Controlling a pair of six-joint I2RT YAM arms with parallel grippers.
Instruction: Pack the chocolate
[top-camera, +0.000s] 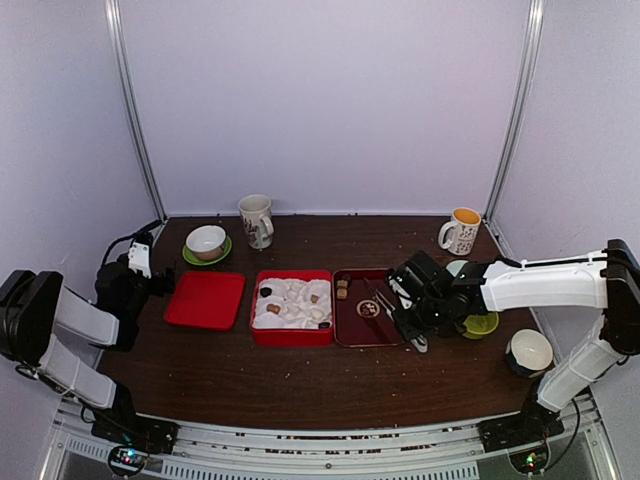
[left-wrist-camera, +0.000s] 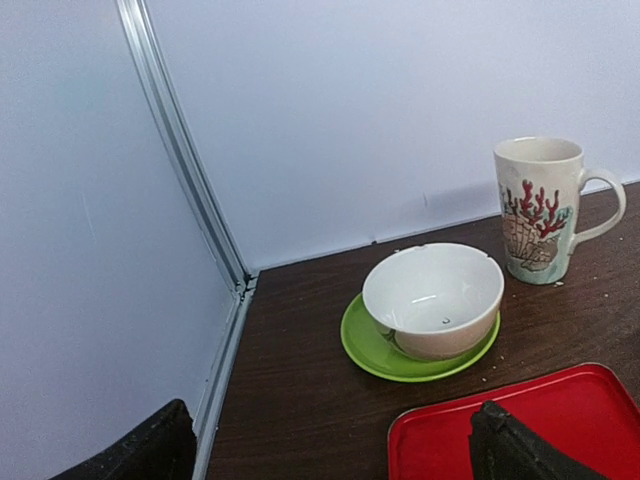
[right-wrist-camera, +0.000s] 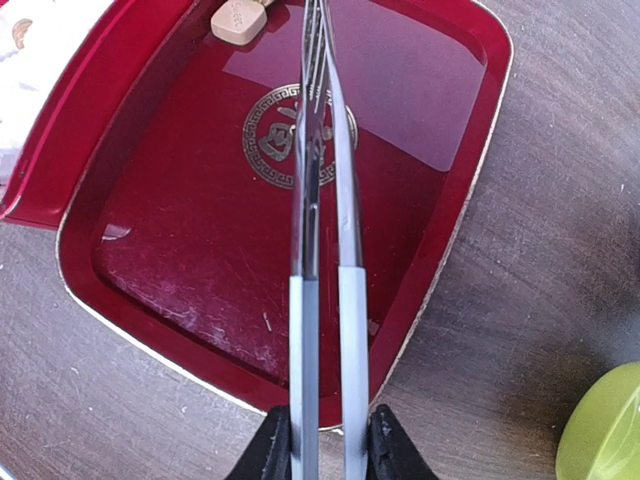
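Observation:
A red box (top-camera: 291, 334) with white crumpled lining and several chocolates sits at the centre. Right of it is a dark red tray (top-camera: 355, 335) with light brown pieces (right-wrist-camera: 238, 21) at its back left. My right gripper is shut on metal tongs (right-wrist-camera: 350, 310), which reach over the tray. At the left, my left gripper (top-camera: 163, 283) stands open beside a red lid (top-camera: 204, 300); its dark fingertips show along the bottom of the left wrist view.
A bowl (top-camera: 207, 240) on a green plate and a mug (top-camera: 255, 222) stand at back left. Another mug (top-camera: 459, 230), a green bowl (right-wrist-camera: 600, 430) and a dark bowl (top-camera: 530, 355) are at the right. The front of the table is clear.

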